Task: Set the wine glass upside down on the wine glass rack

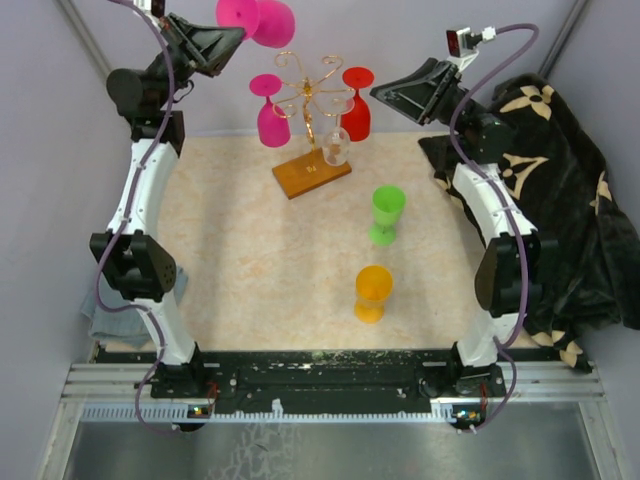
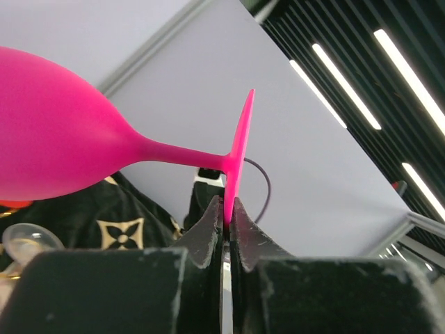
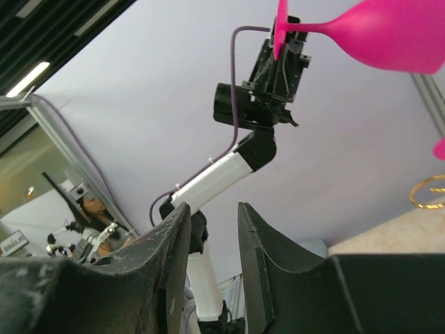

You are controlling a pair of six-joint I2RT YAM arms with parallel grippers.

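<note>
A pink wine glass [image 1: 270,22] lies sideways in the air, my left gripper [image 1: 231,40] shut on the edge of its foot; the left wrist view shows that foot [image 2: 236,160] upright between the fingertips. The gold rack [image 1: 308,95] on a wooden base [image 1: 310,178] carries another pink glass [image 1: 272,122], a red glass [image 1: 356,120] and a clear glass [image 1: 336,146], all hanging upside down. My right gripper [image 1: 382,92] is open and empty, right of the rack beside the red glass; the held glass [image 3: 375,35] shows high in the right wrist view.
A green goblet [image 1: 388,210] and an orange goblet [image 1: 373,290] stand on the table. A dark patterned cloth [image 1: 590,270] fills the right side, a grey cloth [image 1: 110,320] lies lower left. The left middle of the table [image 1: 240,250] is clear.
</note>
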